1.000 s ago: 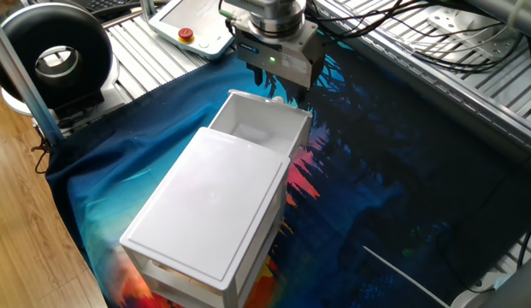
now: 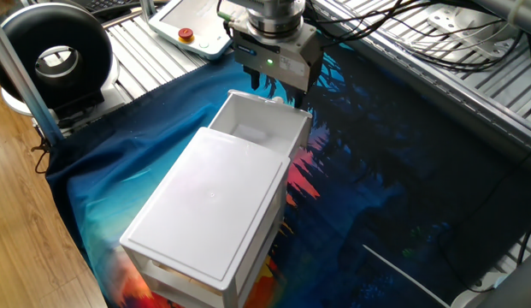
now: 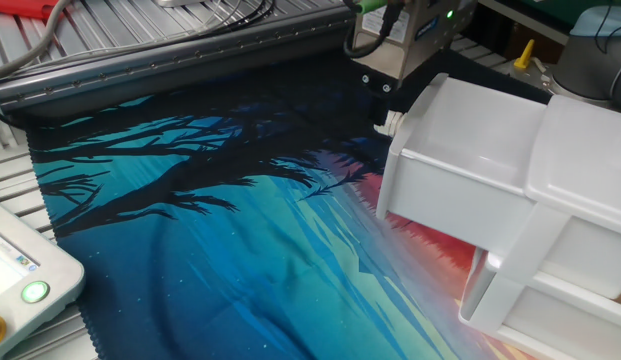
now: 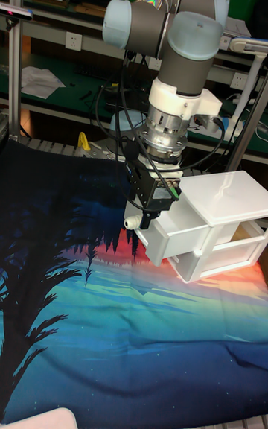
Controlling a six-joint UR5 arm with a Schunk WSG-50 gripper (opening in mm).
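Note:
A white drawer unit [image 2: 205, 201] stands on the printed cloth, its upper drawer [image 2: 261, 124] pulled well out. No object shows inside the part of that drawer I can see. At the drawer's front end my gripper [image 2: 278, 94] points downward, its two fingers spread wide, one toward each side of the front panel's middle. Exterior view 2 shows a dark fingertip [image 3: 380, 113] close outside the drawer front [image 3: 402, 155]; whether it touches cannot be told. A small pale knob [image 4: 132, 223] sits by the fingers at the drawer's front.
The dark and colourful cloth [image 3: 210, 230] is clear of objects in front of the drawer. A tablet-like controller with a red button [image 2: 186, 34] lies behind it. Cables [image 2: 402, 34] hang by the arm, and a black round device [image 2: 56, 60] stands at the far left.
Over the last second my gripper has come slightly down toward the drawer's front end. The drawer unit has not moved, and the fingers remain spread.

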